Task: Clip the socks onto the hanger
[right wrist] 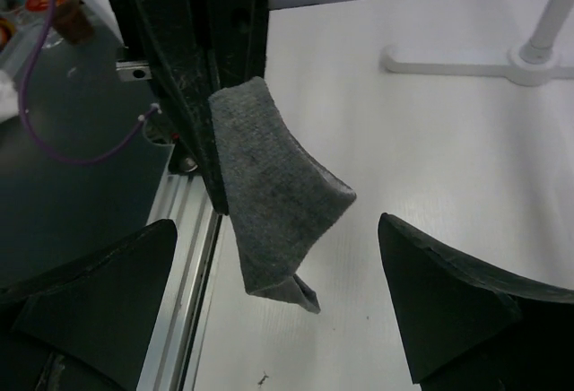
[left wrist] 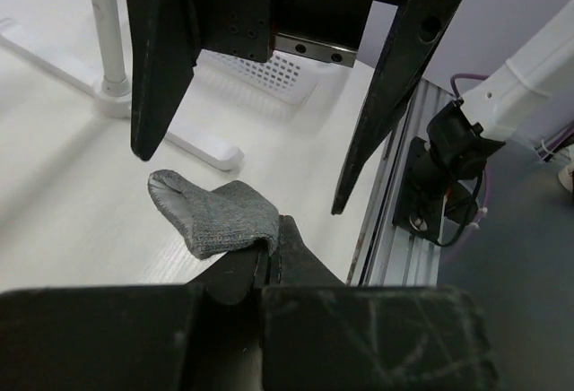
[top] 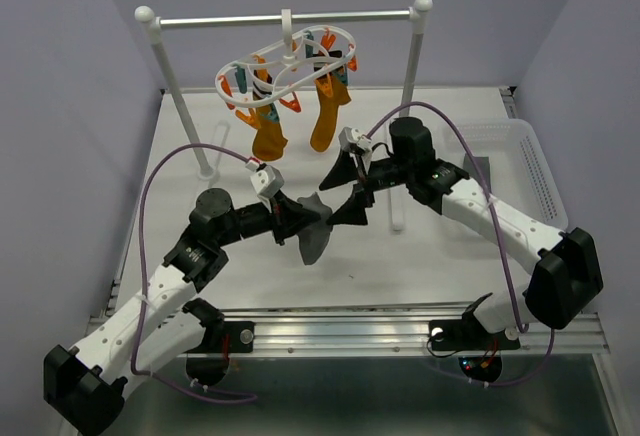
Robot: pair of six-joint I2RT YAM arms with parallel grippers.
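A grey sock (top: 314, 241) hangs from my left gripper (top: 297, 214), which is shut on it; in the left wrist view its folded top (left wrist: 224, 216) sticks up from the fingertips. My right gripper (top: 344, 199) stands open just right of the sock, its fingers on either side of it in both wrist views, apart from it. The round white hanger (top: 237, 66) hangs from the rail, carrying clips and two mustard socks (top: 325, 121).
A white basket (top: 535, 181) with a grey item (top: 476, 166) stands at the right. Rack posts (top: 175, 96) and feet border the working area. The front of the white table (top: 200, 256) is clear around the arms.
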